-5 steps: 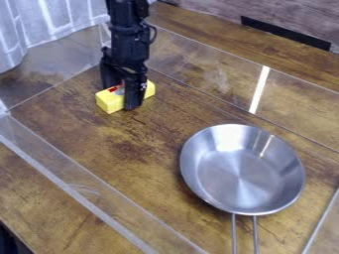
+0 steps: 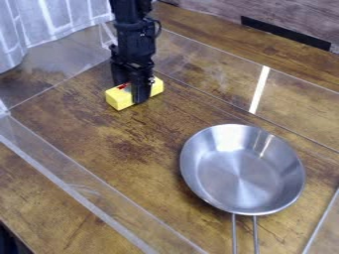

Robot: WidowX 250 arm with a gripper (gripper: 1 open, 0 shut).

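Note:
A black robot gripper (image 2: pixel 134 79) hangs from the top of the view at the upper left, down over a yellow block (image 2: pixel 119 99) on the wooden table (image 2: pixel 99 159). Its fingers are at the block, partly covering it and a small red patch on it. Whether they are open or closed on the block is too small and dark to tell.
A steel pan (image 2: pixel 243 171) with its handle toward the front sits at the lower right. The middle and right back of the table are clear. A white cloth or sheet lies at the far upper left, and pale strips run across the table.
The gripper has shifted slightly to the right and its shape over the block looks narrower. The yellow block has moved slightly to the right, along with the gripper.

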